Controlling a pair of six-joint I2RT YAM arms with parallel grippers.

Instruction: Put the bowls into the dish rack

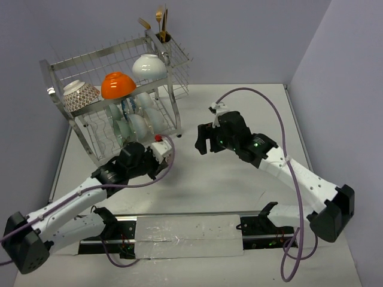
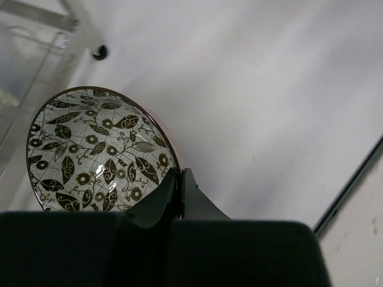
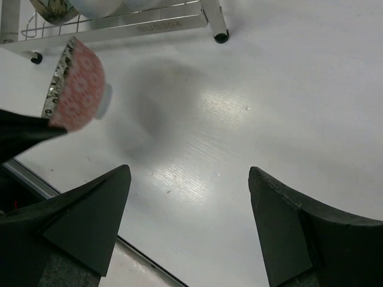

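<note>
A bowl [image 2: 102, 149] with dark floral print inside and pink outside [image 3: 81, 89] is held by its rim in my left gripper, which is shut on it, just in front of the dish rack [image 1: 90, 107]; the top view mostly hides it behind the arm. My right gripper stands open and empty over the white table at the right, apart from the bowl. On the rack's upper tier sit a patterned bowl [image 1: 81, 95], an orange bowl [image 1: 118, 85] and a white bowl [image 1: 149, 67], upside down. Several pale dishes stand in the lower tier.
Cutlery [image 1: 160, 18] stands in a holder at the rack's back right. The table [image 1: 251, 185] is clear at centre and right. Walls close in the back and sides; a rail runs along the front edge.
</note>
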